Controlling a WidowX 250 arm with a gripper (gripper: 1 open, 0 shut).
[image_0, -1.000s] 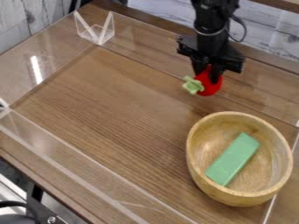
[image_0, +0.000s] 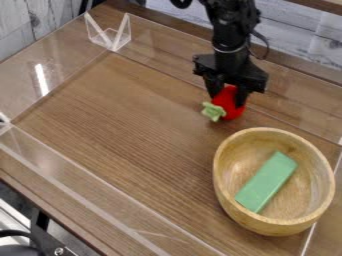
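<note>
My black gripper (image_0: 230, 82) points down over the wooden table's right half, shut on a red object (image_0: 230, 100) with a small pale green part (image_0: 214, 111) sticking out toward the lower left. The object is just behind a round beige bowl (image_0: 249, 218), which holds a green rectangular block (image_0: 266, 182). I cannot tell whether the red object touches the table.
A clear, angular plastic item (image_0: 110, 32) stands at the back left of the table (image_0: 100, 140). The left and middle of the table are otherwise clear. A pale wall edge runs along the back right.
Since a second ago the gripper and red object have moved lower in the view, toward the bowl, and most recently slightly to the left.
</note>
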